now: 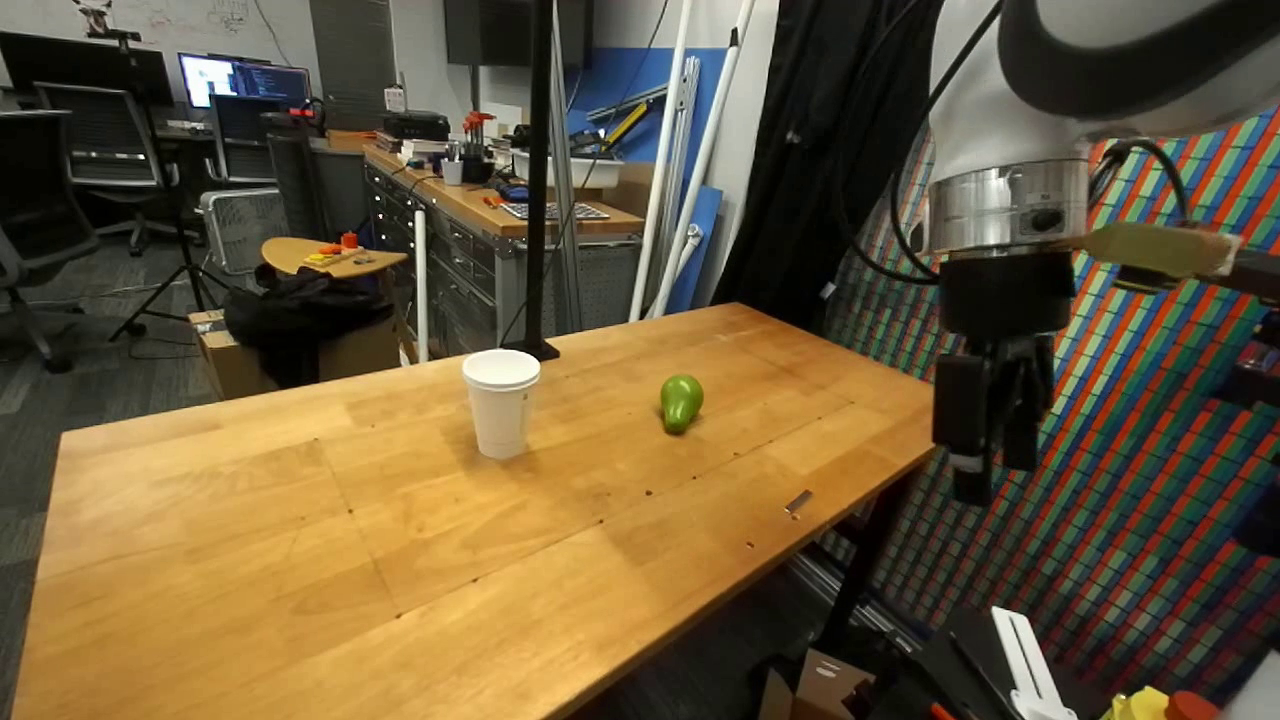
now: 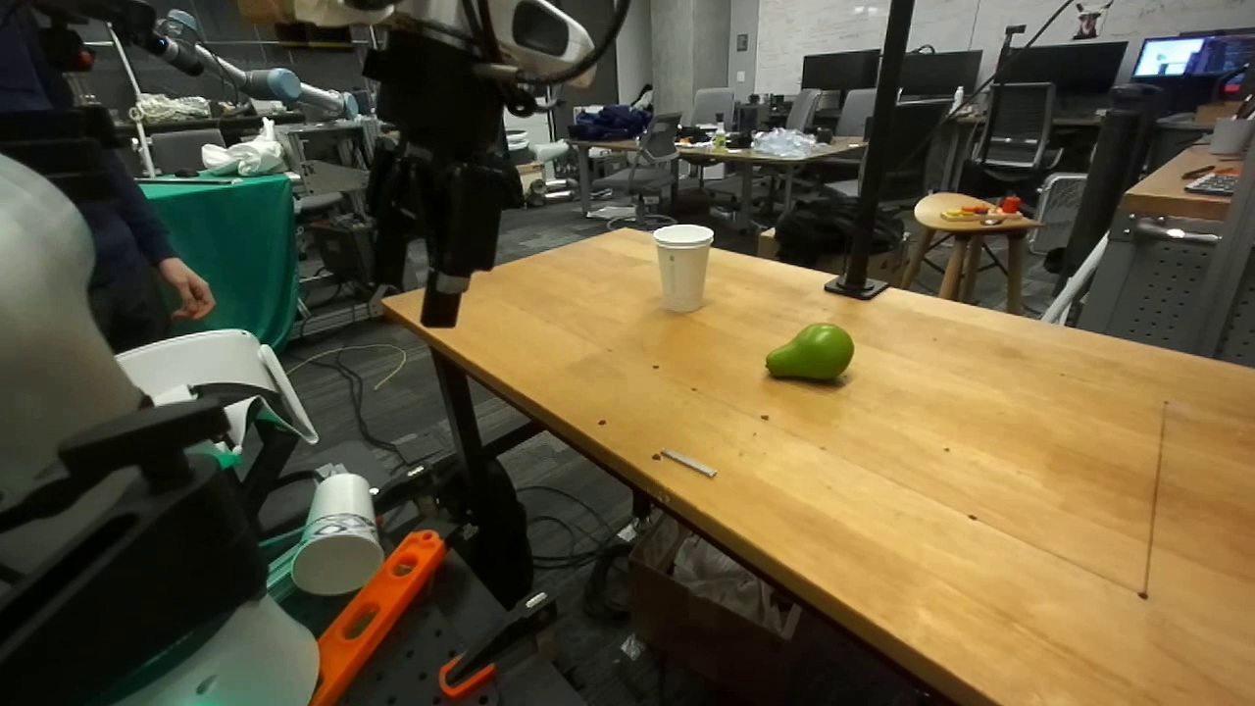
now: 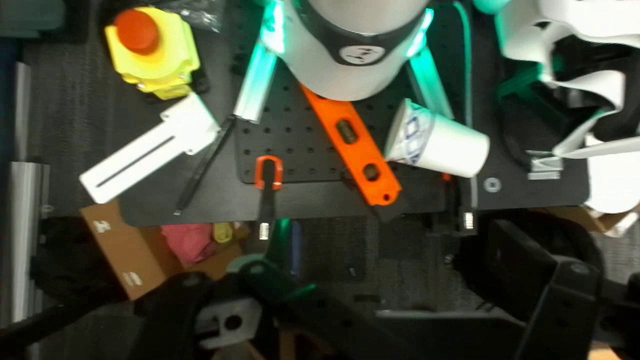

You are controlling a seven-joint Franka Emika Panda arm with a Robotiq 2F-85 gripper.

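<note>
On the wooden table a white paper cup (image 1: 500,404) stands upright, looking like stacked cups at its rim. A green pear (image 1: 681,403) lies on its side, apart from the cup; both also show in exterior view 2, the cup (image 2: 682,271) farther back and the pear (image 2: 812,353) nearer the middle. My gripper (image 1: 996,470) hangs pointing down past the table's edge, away from both. In the wrist view its dark fingers (image 3: 552,282) stand wide apart, open, with no object between them. Neither the pear nor the upright cup appears in that view.
A thin metal strip (image 2: 688,464) lies near the table's edge. Beside the robot's base are another paper cup (image 3: 441,141) on its side, an orange level (image 3: 354,150) and a yellow emergency stop (image 3: 153,51). A black post (image 2: 871,176) rises at the table's far edge.
</note>
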